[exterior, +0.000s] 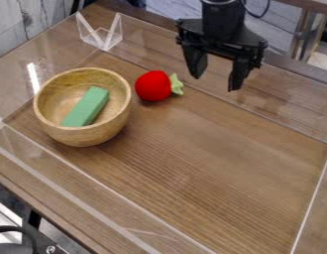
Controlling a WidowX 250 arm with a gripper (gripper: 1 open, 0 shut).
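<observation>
The black gripper (218, 63) hangs over the back middle of the wooden table (219, 179), its two fingers spread apart with nothing visible between them. Left of it and a little lower lies a red strawberry-like toy (153, 86) with green leaves. A round wooden bowl (111, 126) at the left holds a green block (85, 106).
A clear wire or plastic object (100, 30) stands at the back left. A dark cable (24, 238) lies at the lower left edge. The middle, front and right of the table are clear.
</observation>
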